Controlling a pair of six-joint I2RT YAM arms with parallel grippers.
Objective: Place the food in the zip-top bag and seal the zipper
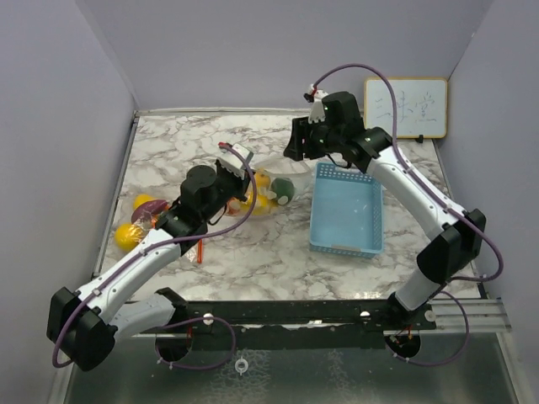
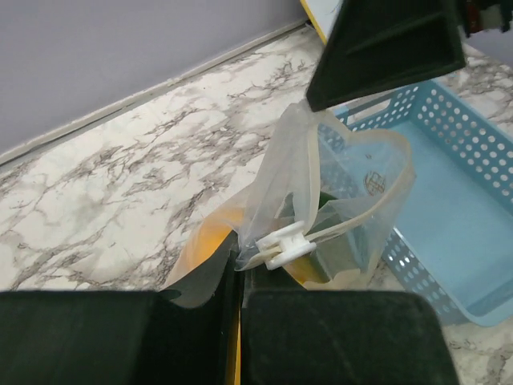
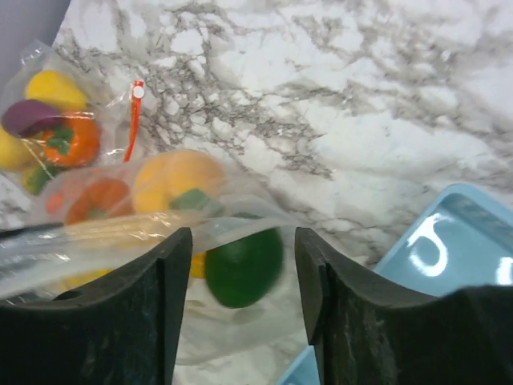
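Note:
The clear zip bag (image 1: 285, 168) holds yellow, orange and green toy food, with a green piece (image 3: 244, 269) visible at its middle. My left gripper is shut on the bag's top edge beside a white zipper slider (image 2: 284, 245). My right gripper hangs over the bag's other end, fingers parted; in the left wrist view its dark fingertip touches or nearly touches the bag's top. Whether it grips any film is unclear. A second bag of food (image 3: 60, 132) lies at the left.
A blue empty basket (image 1: 345, 219) stands right of the bag. A whiteboard (image 1: 404, 105) is at the back right. The marble table is clear at the back and front middle.

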